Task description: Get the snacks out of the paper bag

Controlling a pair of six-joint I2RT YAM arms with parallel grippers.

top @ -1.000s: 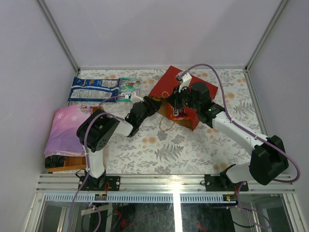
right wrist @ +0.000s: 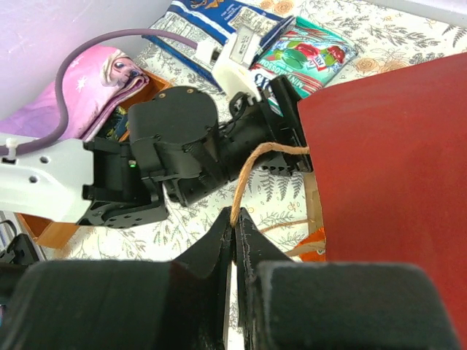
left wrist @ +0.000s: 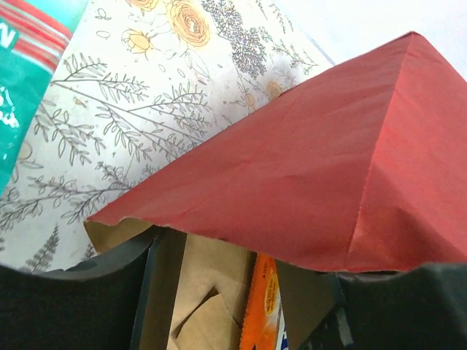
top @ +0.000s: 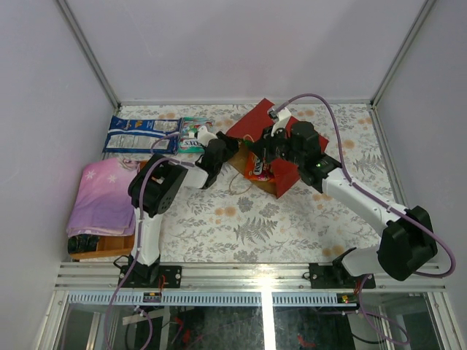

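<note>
The red paper bag (top: 263,117) lies on its side in the top view, its brown inside facing left. Inside it shows an orange-red snack packet (top: 257,169); the left wrist view catches only a strip of the orange packet (left wrist: 260,306) deeper in. My left gripper is at the bag's mouth, fingers part open, fingers under the red upper side. Between its fingers I see the bag's inside and the packet's edge, with nothing clearly gripped. My right gripper is shut on the twisted rope handle (right wrist: 252,162) outside the bag.
A blue snack bag (top: 142,135) and a green snack bag (top: 193,133) lie at the back left. At the left stands a wooden box (top: 109,246) with a pink cloth (top: 106,193) over it. The front middle of the patterned table is clear.
The left gripper has shifted slightly toward the back at the bag's mouth. The bag's front part and front handle have swung left. The right arm looks nearly still.
</note>
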